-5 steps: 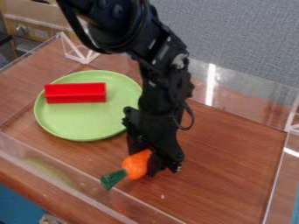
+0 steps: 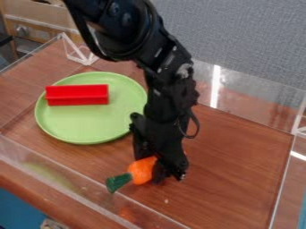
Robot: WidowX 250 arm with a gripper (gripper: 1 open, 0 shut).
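Observation:
My black gripper (image 2: 160, 165) reaches down to the wooden surface at the lower middle, shut on an orange carrot (image 2: 139, 170) whose green top points down-left. To the left, a green plate (image 2: 86, 125) holds a red block (image 2: 77, 94) near its back edge. The fingertips are partly hidden around the carrot.
Clear transparent walls edge the wooden surface (image 2: 230, 179) at the front left, back and right. A small white frame (image 2: 79, 49) stands at the back left. The wood to the right of the gripper is clear.
The gripper and carrot have shifted very slightly over the last second; the plate and red block have stayed put.

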